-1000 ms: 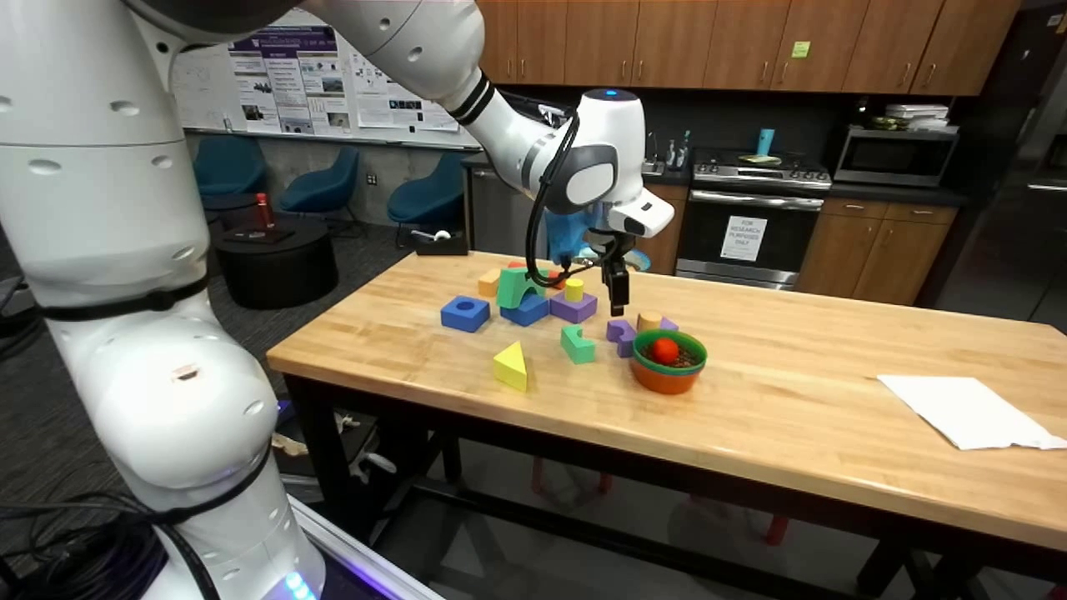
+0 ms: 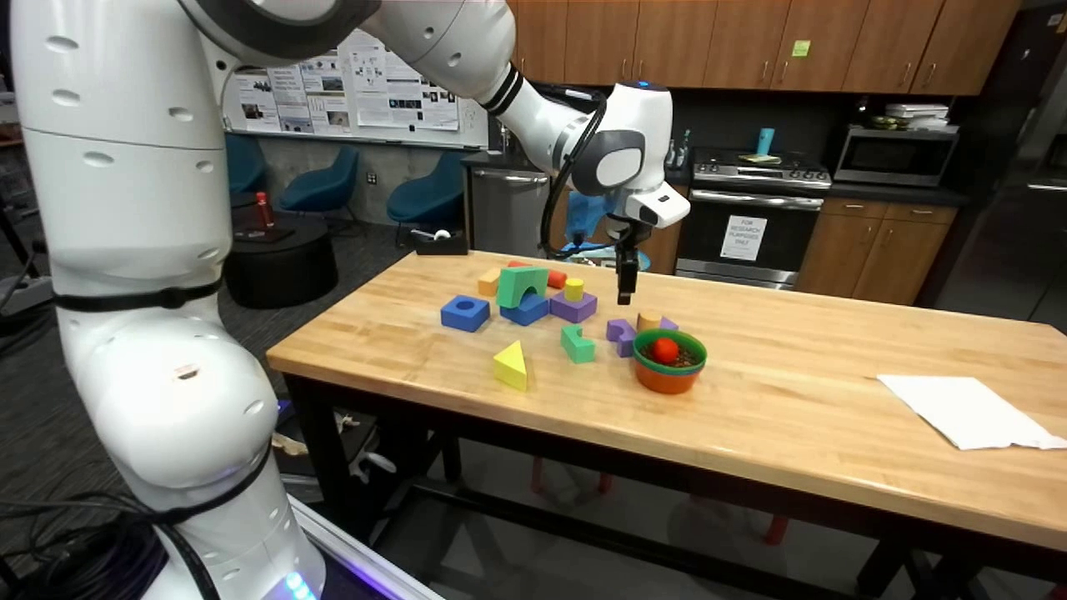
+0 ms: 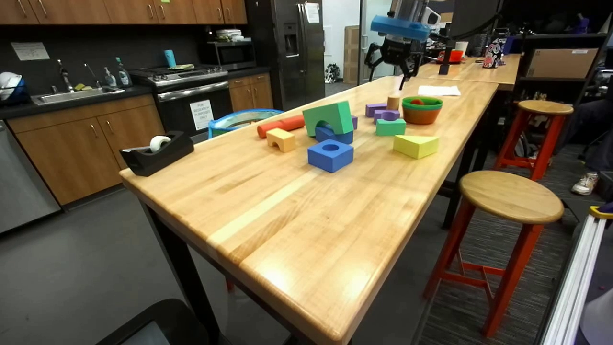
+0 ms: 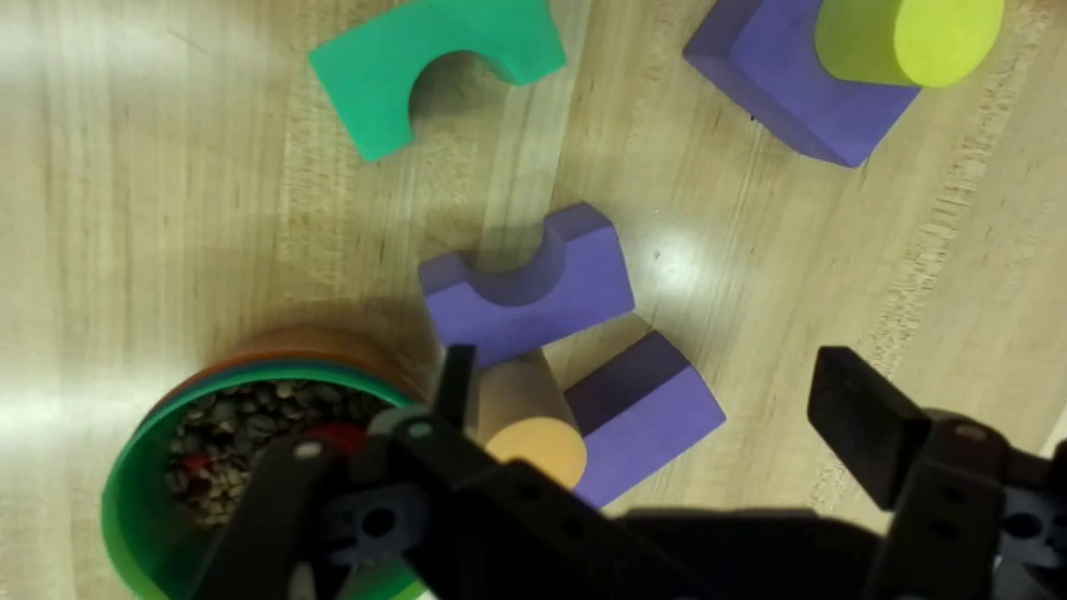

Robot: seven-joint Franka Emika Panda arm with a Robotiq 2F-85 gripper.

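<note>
Above the table my gripper is open, with its dark fingers spread wide and nothing held between them. In the wrist view, an orange-tan cylinder [image 4: 540,445] and a purple block [image 4: 655,420] lie below the gap, by the left finger. A purple arch [image 4: 540,290] touches or nearly touches the cylinder. The left finger partly covers the green bowl [image 4: 120,500], which holds dark beans and a red round thing [image 2: 665,350]; an orange bowl [image 2: 665,380] is under it. A green arch [image 4: 370,75] lies apart from these.
A purple block [image 2: 573,308] bears a yellow cylinder [image 2: 573,289]. Left of it are a green arch [image 2: 522,283], blue blocks [image 2: 466,313] and a red cylinder [image 3: 281,125]. A yellow wedge [image 2: 511,366] lies nearer the front edge. White paper [image 2: 965,410] rests at right, with bare table between.
My arm and gripper have shifted right and somewhat up in exterior view 1. The blocks and bowls stay where they were.
</note>
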